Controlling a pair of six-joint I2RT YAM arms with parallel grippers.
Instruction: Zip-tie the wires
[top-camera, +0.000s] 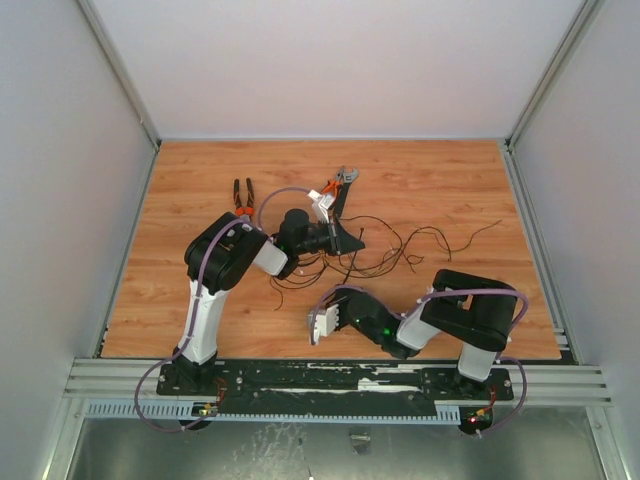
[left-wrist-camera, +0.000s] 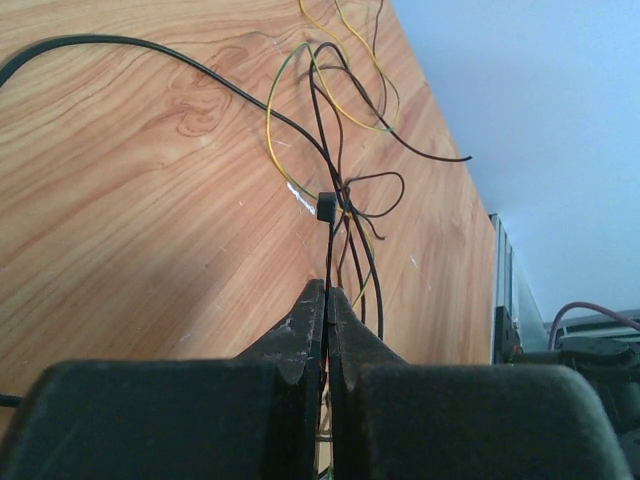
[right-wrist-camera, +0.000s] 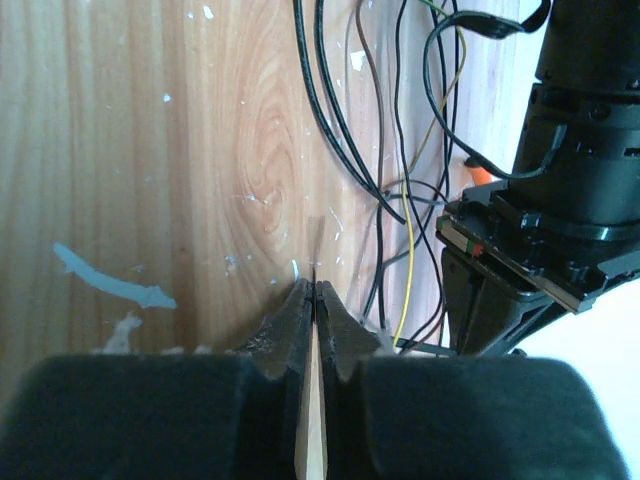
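Thin black, yellow and brown wires (top-camera: 385, 262) run in a loose tangle across the middle of the table. My left gripper is shut on the black zip tie (left-wrist-camera: 328, 250), whose square head (left-wrist-camera: 326, 207) stands up beyond the fingertips, over the wire bundle (left-wrist-camera: 347, 215). Whether the tie loops around the bundle is hidden. On the near side of the wires is my right gripper (top-camera: 345, 287), low over the table. From the right wrist, its fingertips (right-wrist-camera: 300, 300) look shut, with a faint thin line just beyond them; I cannot tell whether they pinch anything.
Pliers (top-camera: 243, 197) lie at the back left. An adjustable wrench (top-camera: 346, 180) and an orange-handled tool (top-camera: 330, 187) lie behind the left gripper. Bare table (top-camera: 450, 180) stretches across the back right. The two grippers are close together.
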